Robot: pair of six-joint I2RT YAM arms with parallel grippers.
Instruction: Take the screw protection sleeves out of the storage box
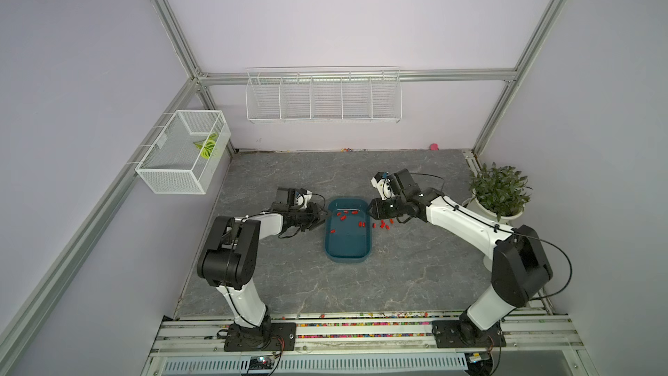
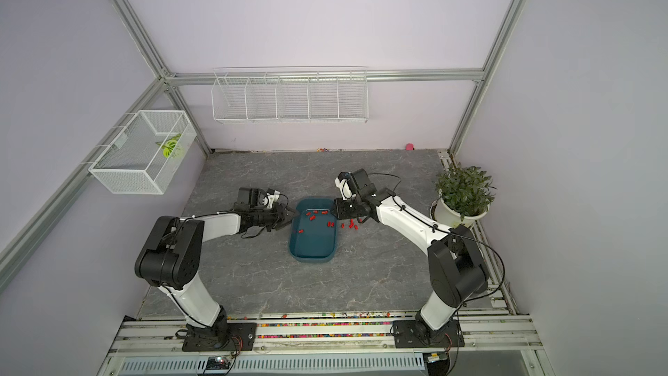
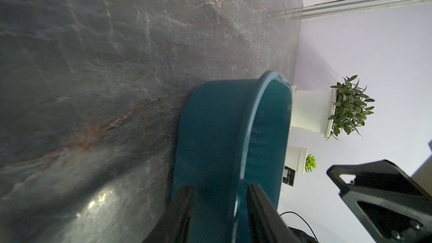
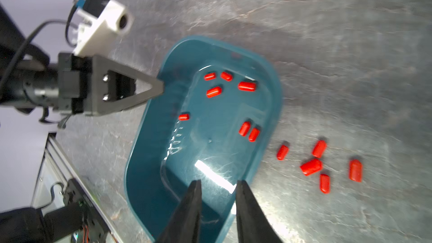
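Note:
A teal storage box point(image 4: 211, 146) stands on the grey table with several small red sleeves point(image 4: 213, 91) on its floor, mostly toward the far end. More red sleeves point(image 4: 311, 167) lie loose on the table just right of the box. At the box's left side, my left gripper is shut on the wall, the rim point(image 3: 245, 146) running between its fingers. My right gripper hangs above the right-hand side of the box. Its fingers point(image 4: 192, 202) stand apart, with nothing seen between them.
A potted plant point(image 1: 501, 191) stands at the right edge, beside my right arm. White wire baskets point(image 1: 323, 97) hang on the back wall, another point(image 1: 184, 151) on the left. The front of the table point(image 1: 403, 278) is clear, and a small pink object and a few red bits lie at the back edge.

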